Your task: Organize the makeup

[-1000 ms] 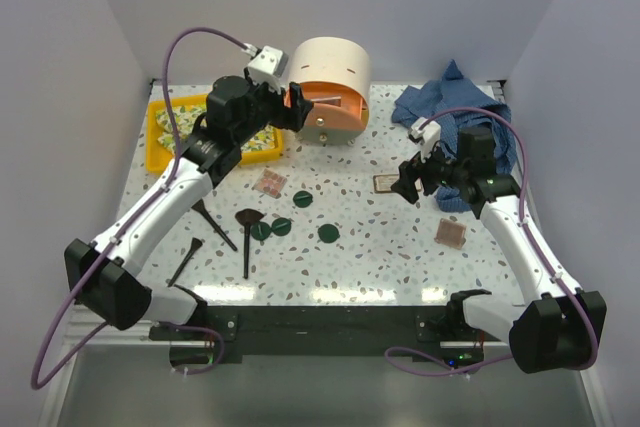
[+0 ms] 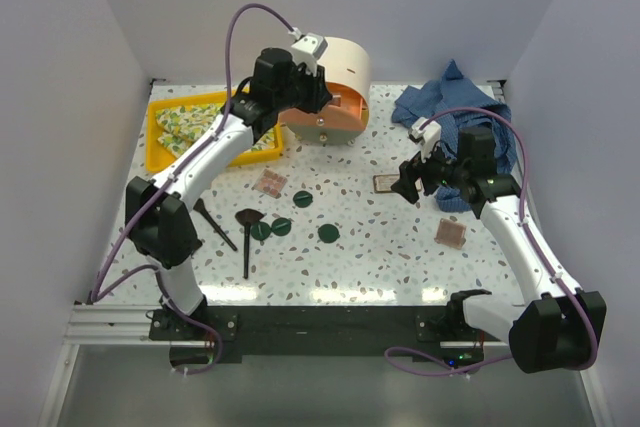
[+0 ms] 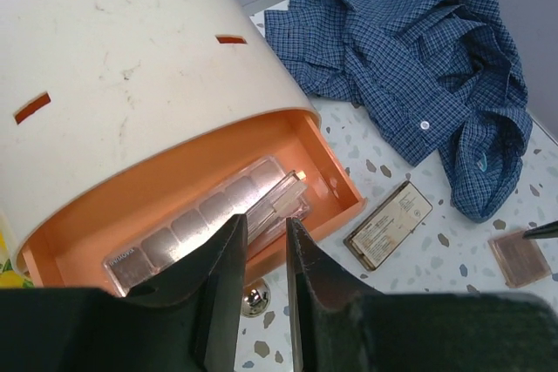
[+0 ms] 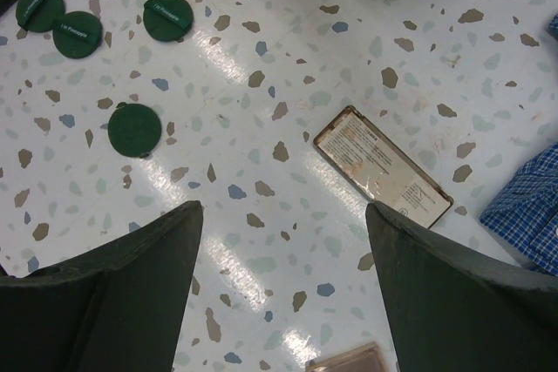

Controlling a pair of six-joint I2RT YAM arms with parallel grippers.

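Observation:
A cream organizer [image 3: 131,50] has an open peach compartment [image 3: 183,163] holding clear and pink palettes [image 3: 179,228]. My left gripper is over that compartment, fingers nearly together; it seems to grip something among the clear pieces, though the fingers largely hide it. My right gripper stands part open above the table, nothing between its fingers. A rectangular palette [image 4: 381,165] lies below it, with green round items [image 4: 133,130], a pinkish palette [image 2: 269,183] and black brushes [image 2: 246,247] elsewhere on the table.
A yellow tray [image 2: 160,152] with patterned cloth sits back left. A blue cloth [image 2: 450,97] lies back right, and another pinkish palette [image 2: 450,233] lies at the right. The front middle table is fairly clear.
My left gripper has moved right and up in the top view to the organizer's compartment, and its fingers have closed. The right arm is still.

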